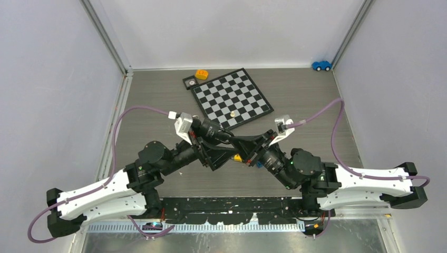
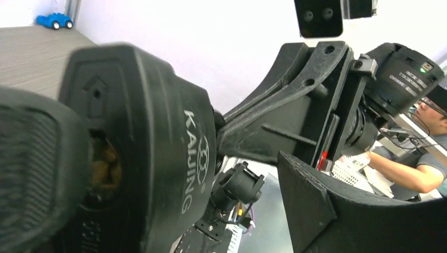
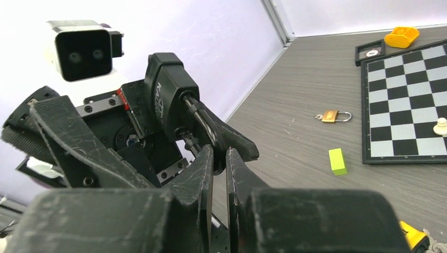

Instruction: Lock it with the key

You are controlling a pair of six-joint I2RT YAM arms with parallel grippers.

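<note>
A black KAIJING padlock (image 2: pixel 179 158) is held up between the two grippers, its keyhole facing the left wrist camera; no key shows in it. My right gripper is shut on the padlock's shackle (image 3: pixel 211 129). My left gripper (image 1: pixel 208 150) surrounds the lock body from the other side; in the left wrist view its fingers are part open, and whether they touch the body is unclear. I cannot make out a key in these frames.
Below lie a chessboard (image 1: pixel 226 92), a brass padlock (image 3: pixel 329 117), a green block (image 3: pixel 337 161) and a yellow item (image 3: pixel 411 234). A blue toy car (image 1: pixel 321 65) is at the back right. The left side of the floor is mostly clear.
</note>
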